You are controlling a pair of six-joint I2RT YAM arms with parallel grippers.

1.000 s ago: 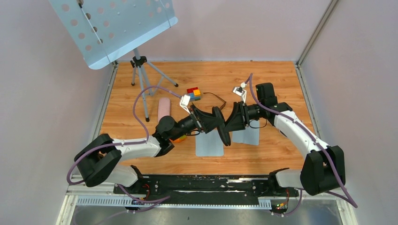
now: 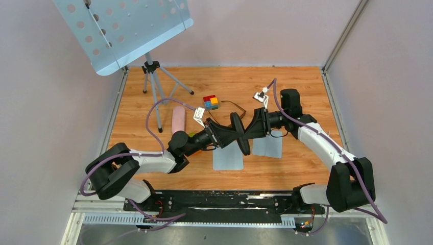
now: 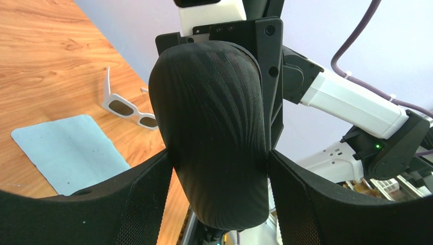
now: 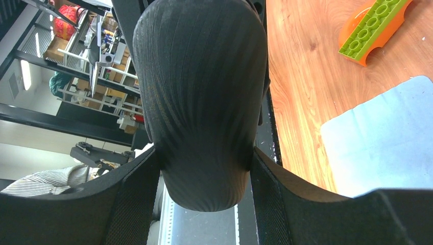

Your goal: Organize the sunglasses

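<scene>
Between my two grippers, above the table, a black ribbed glasses case [image 2: 239, 133] is held upright. My right gripper is shut on it, with a finger against each side. In the left wrist view, the fingers of my left gripper lie along both sides of the case; whether they grip it does not show. White glasses [image 3: 122, 107] rest on the table behind the case. Thin brown glasses [image 2: 238, 105] lie near the middle, partly hidden by the arms. A pink case [image 2: 178, 119] lies left of them.
Two pale blue cloths [image 2: 227, 159] lie flat below the grippers. A colourful cube [image 2: 210, 102] stands further back. An orange-and-green toy piece [image 4: 378, 30] is near the left arm. A tripod stand [image 2: 151, 66] occupies the back left.
The left arm and its gripper have shifted slightly, and the case tilts a little differently between the grippers. The right arm has barely moved; the table objects are unchanged.
</scene>
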